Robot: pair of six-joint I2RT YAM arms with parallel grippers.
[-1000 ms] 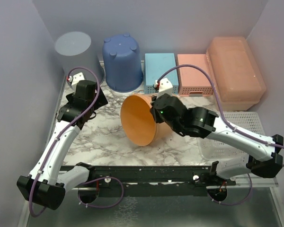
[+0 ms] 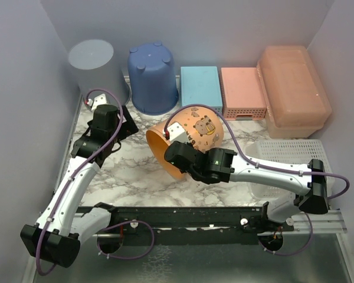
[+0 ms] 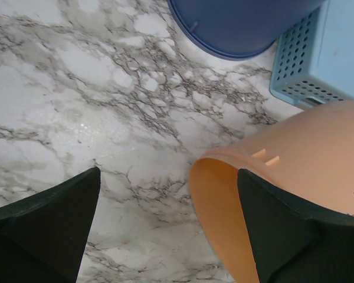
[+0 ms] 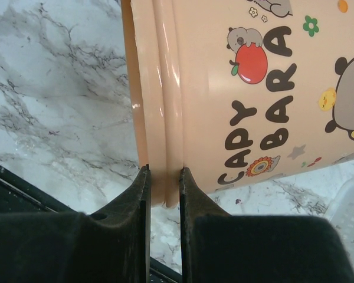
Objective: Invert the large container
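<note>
The large peach container (image 2: 203, 128), printed with capybaras, lies tilted on its side on the marble surface in the top view. Its opening faces left, toward my left gripper. In the right wrist view, my right gripper is shut on the container's rim, with the rim's ridged edge (image 4: 165, 106) between its fingers. My left gripper stands open with nothing held. Ahead of it in the left wrist view, the container's rim (image 3: 221, 156) shows close to the right finger. The container's body is partly cut off in both wrist views.
Behind stand an upturned grey bin (image 2: 94, 68), a blue bin (image 2: 153, 76), a blue basket (image 2: 200, 88), a pink basket (image 2: 243, 88) and a lidded box (image 2: 295, 88). A white basket (image 2: 292, 153) lies at right. Bare marble (image 2: 121, 183) shows at front left.
My right gripper has moved left and toward the front. The container has turned so its mouth points more to the left and its printed side shows. The left arm has shifted only slightly.
</note>
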